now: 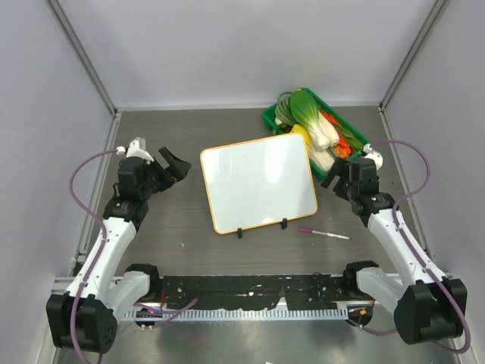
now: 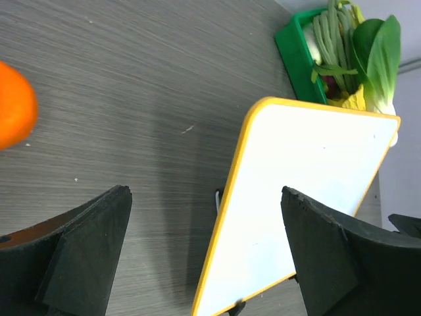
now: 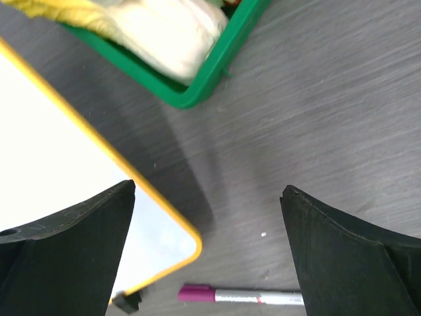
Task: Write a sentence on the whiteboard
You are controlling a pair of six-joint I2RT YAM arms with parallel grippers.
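A blank white whiteboard (image 1: 258, 182) with an orange edge lies tilted on small black clips at the table's middle. A marker (image 1: 324, 233) with a purple cap lies right of its lower right corner; in the right wrist view the marker (image 3: 250, 296) is below the board's corner. My left gripper (image 1: 174, 167) hangs open left of the board, empty. My right gripper (image 1: 329, 176) is open and empty at the board's right, above the table beside the marker and basket.
A green basket (image 1: 333, 110) of vegetables stands behind the board's right side. The table (image 1: 159, 235) is bare along the board's front, but a round orange object lies left of the board. Side and back walls enclose the area.
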